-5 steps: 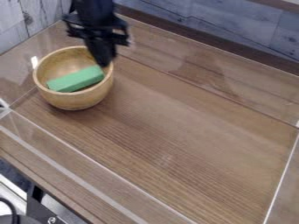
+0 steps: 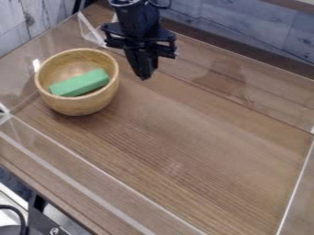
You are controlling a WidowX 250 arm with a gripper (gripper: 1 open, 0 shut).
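Observation:
A wooden bowl [image 2: 99, 103] sits on the left of the wooden table, holding a green block [image 2: 79, 84]. The black gripper [image 2: 147, 66] hangs above the table just right of and behind the bowl, at the top middle of the view. Its fingertips are small and dark, and whether they are open or shut is unclear.
The table [image 2: 203, 156] is clear across the middle, right and front. A grey wall runs along the back, and the table's left edge has cables beside it at the lower left.
The gripper has moved right, away from over the bowl. The bowl and green block look unchanged.

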